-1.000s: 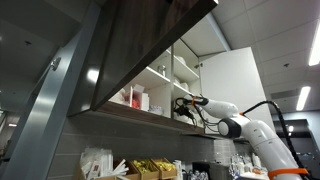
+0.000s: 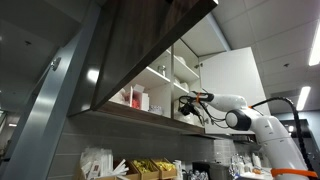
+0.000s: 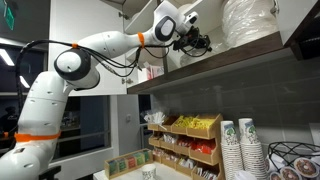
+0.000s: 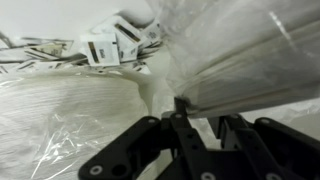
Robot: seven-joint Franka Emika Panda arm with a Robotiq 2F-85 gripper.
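Observation:
In the wrist view a clear plastic-wrapped package fills the upper right, its lower edge at my gripper. The fingertips are close together, shut on what looks like the clear plastic wrap; glare partly obscures the exact hold. A second wrapped white stack lies at the left. In exterior view 2 my gripper is inside the open upper cabinet, beside a wrapped white bundle. From exterior view 1 the gripper is small and dark at the shelf.
Small printed packets lie behind the wrapped goods. The cabinet's bottom edge runs just below the gripper. Underneath stand wooden snack bins and stacked paper cups. An open white cabinet door is near the arm.
The arm has shifted only slightly at the cabinet over the last second. Nothing else in exterior view 1 visibly differs.

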